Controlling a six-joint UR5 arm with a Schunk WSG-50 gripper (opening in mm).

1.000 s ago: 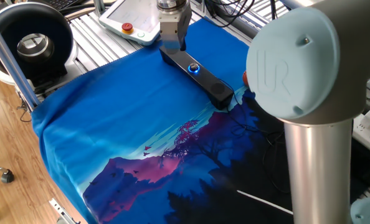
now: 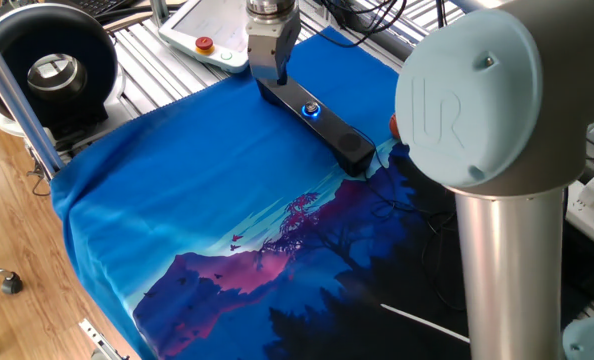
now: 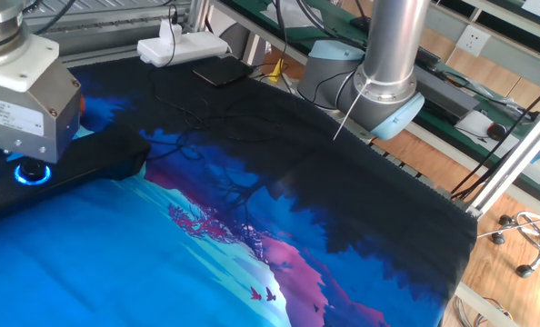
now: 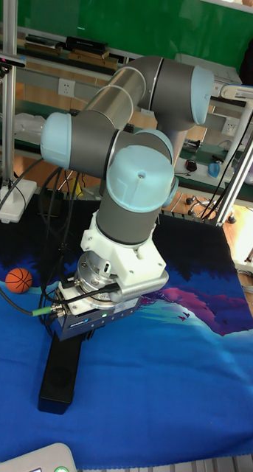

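A long black speaker bar (image 2: pixel 327 125) lies on the blue printed cloth, its round knob (image 2: pixel 311 109) ringed in blue light. My gripper (image 2: pixel 279 82) hangs over the far end of the bar in exterior view 1. Exterior view 2 has the gripper body (image 3: pixel 29 104) at the left edge, above the bar (image 3: pixel 97 163) and near the glowing knob (image 3: pixel 33 172). From exterior view 3 the gripper body (image 4: pixel 95 315) covers part of the bar (image 4: pixel 58 377), and its fingers are hidden. Whether the fingers are apart or touching the bar does not show clearly.
A small orange basketball (image 4: pixel 18 280) sits on the cloth beside the bar. Thin black cables (image 3: pixel 197 118) and a dark flat object (image 3: pixel 223 71) lie near a white power strip (image 3: pixel 184 47). The teach pendant (image 2: pixel 212 30) stands behind. Much of the cloth (image 2: pixel 177 200) is bare.
My gripper has shifted slightly left over the bar's far end in exterior view 1. The bar stays where it was.
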